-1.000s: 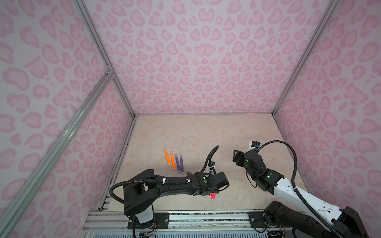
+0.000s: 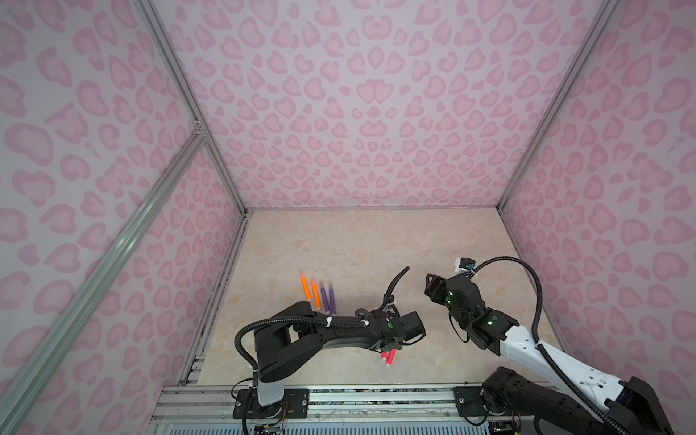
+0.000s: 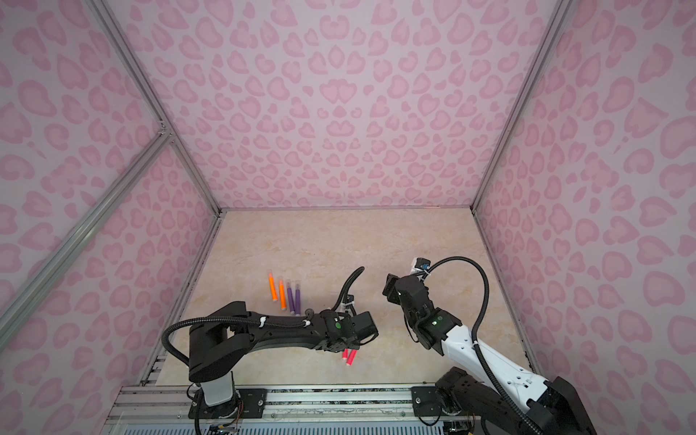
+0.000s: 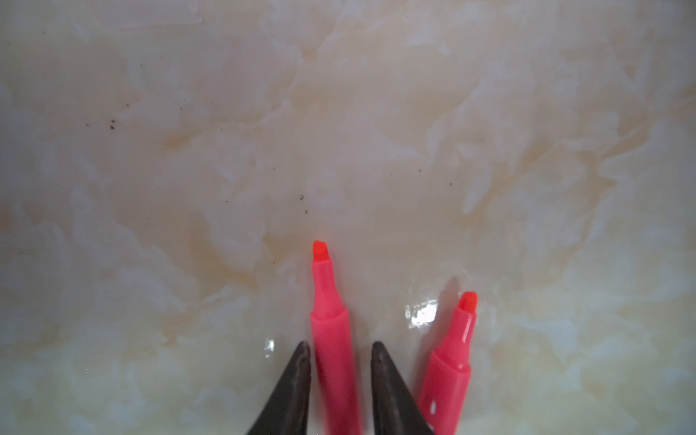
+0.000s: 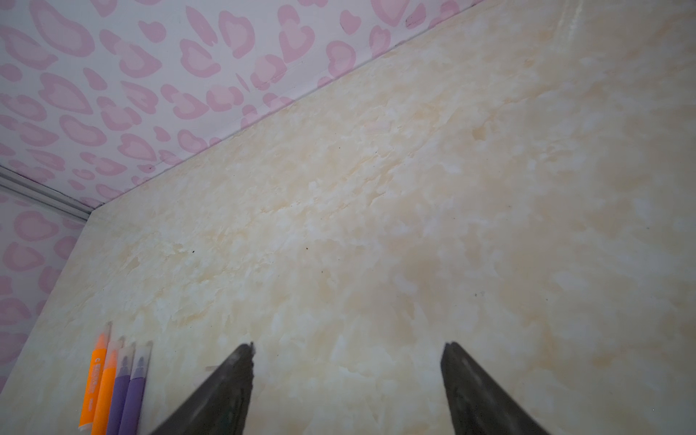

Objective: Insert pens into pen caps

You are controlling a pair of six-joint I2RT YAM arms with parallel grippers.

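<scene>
In the left wrist view an uncapped pink pen point(image 4: 335, 348) lies on the table, its orange-red tip exposed, between the parted fingers of my left gripper. Just right of those fingers lies a second uncapped pink pen point(image 4: 447, 373). From above, the left arm covers most of both pens; only their pink ends point(image 2: 390, 357) show. My right gripper hangs open over bare table at the right, nothing between its fingers. Loose pen caps cannot be made out.
Orange pens point(image 2: 305, 286) and purple pens point(image 2: 332, 298) lie in a row at the left with clear caps on. The back and middle of the table are bare. Patterned walls point(image 2: 373, 87) enclose the space.
My left arm has shifted a little to the right over the pink pens, its elbow now partly covering the lower ends of the orange and purple pens. The right arm looks still.
</scene>
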